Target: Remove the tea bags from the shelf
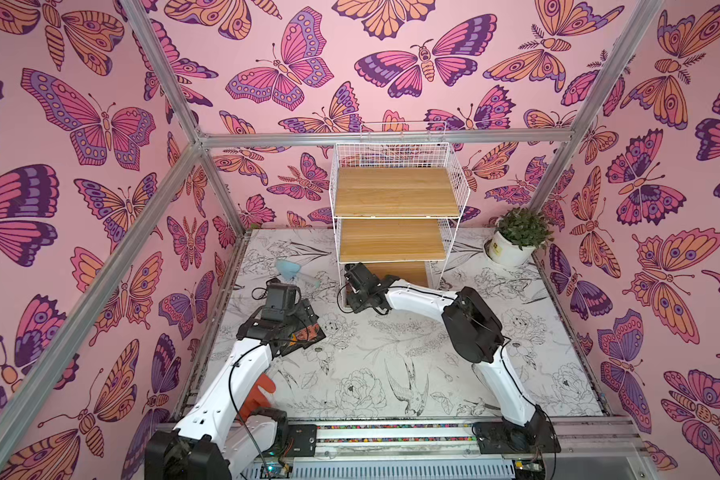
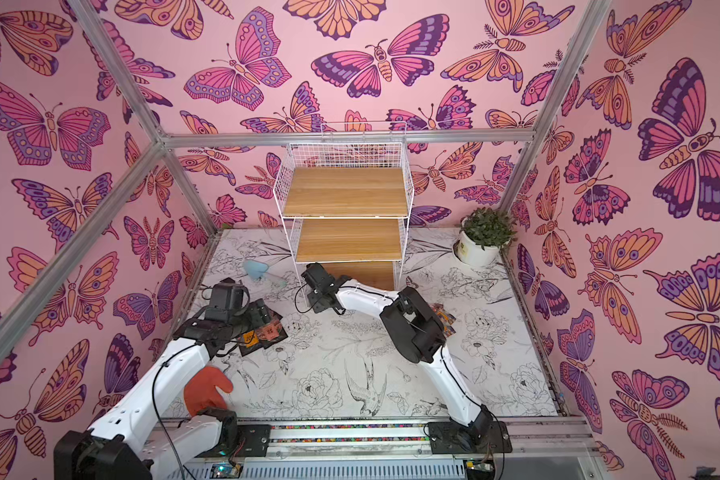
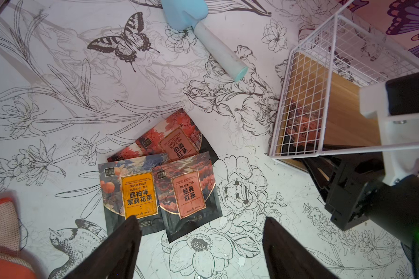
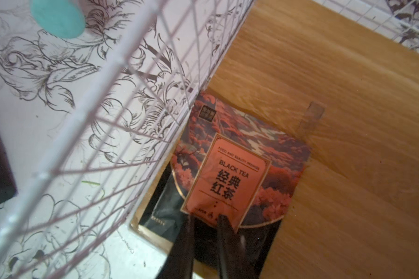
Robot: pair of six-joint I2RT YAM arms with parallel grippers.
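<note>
A black tea bag with a red label (image 4: pixel 228 176) lies flat on the wooden bottom board of the white wire shelf (image 4: pixel 358 153), against the left mesh side. My right gripper is over its lower edge, fingers part open with a narrow gap and the bag beneath them; whether they touch it I cannot tell. Four tea bags overlap on the table in the left wrist view: an Earl Grey one (image 3: pixel 170 135), a grapefruit jasmine one (image 3: pixel 137 193), another black tea one (image 3: pixel 189 193) and one mostly hidden under the others. Above them hovers my left gripper, open and empty.
The upper (image 1: pixel 396 192) and middle boards (image 1: pixel 392 238) are bare. A blue scoop (image 3: pixel 218 48) lies left of the shelf, an orange glove (image 2: pixel 206 389) at front left. Colourful packets (image 2: pixel 444 320) show behind the right arm. A potted plant (image 1: pixel 510 246) stands back right.
</note>
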